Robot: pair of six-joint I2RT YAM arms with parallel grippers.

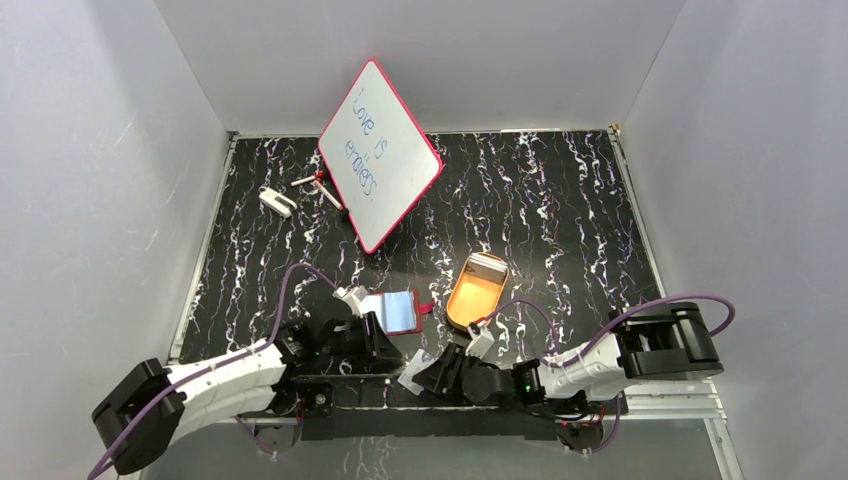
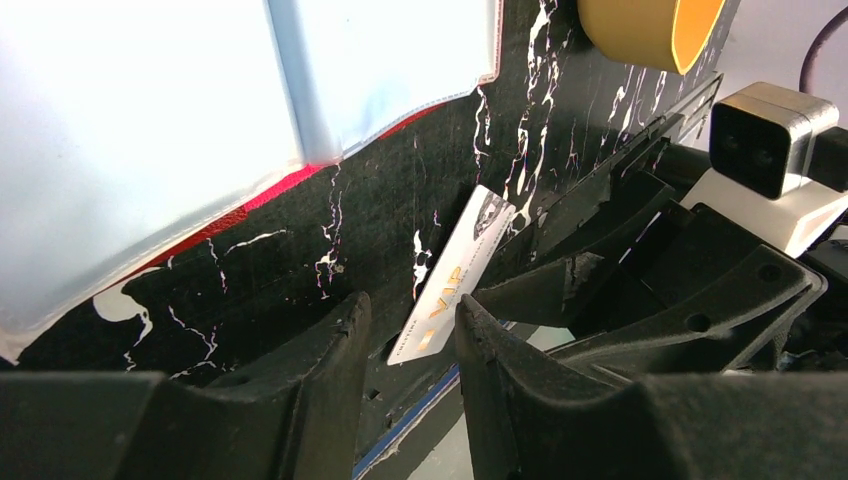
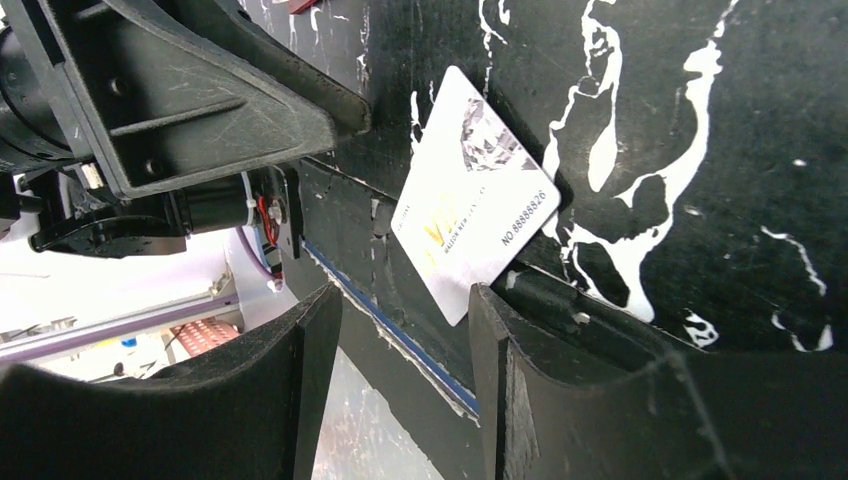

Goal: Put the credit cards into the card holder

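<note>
A white VIP card lies near the table's front edge. My right gripper stands open at it, one fingertip by the card's lower corner, nothing visibly held. The open red card holder with clear sleeves lies behind. My left gripper is part open beside the holder, left of the card, with nothing seen between its fingers.
An orange box with pale items at its back end stands right of the holder. A whiteboard, markers and an eraser are at the back. The right of the table is clear.
</note>
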